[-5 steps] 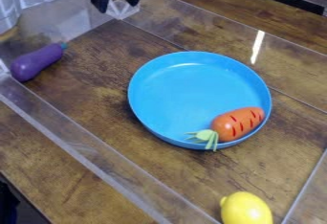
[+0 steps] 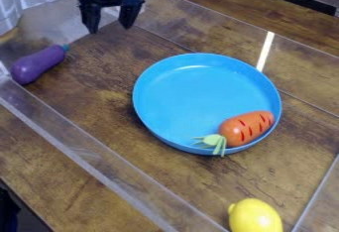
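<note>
My gripper [image 2: 110,16] is at the top left of the view, dark and open, its two fingers pointing down above the bare wood. A purple eggplant [image 2: 38,65] lies at the left. A blue plate [image 2: 199,92] sits right of centre with an orange carrot [image 2: 248,127] with green top on its lower right part. A yellow lemon [image 2: 255,217] lies at the bottom right, apart from the plate.
Clear plastic walls [image 2: 79,151] run along the left and right sides of the wooden surface [image 2: 106,117]. The area between the gripper, eggplant and plate is clear.
My gripper has moved a little downward in the view from the top edge. The eggplant, plate, carrot and lemon are unmoved.
</note>
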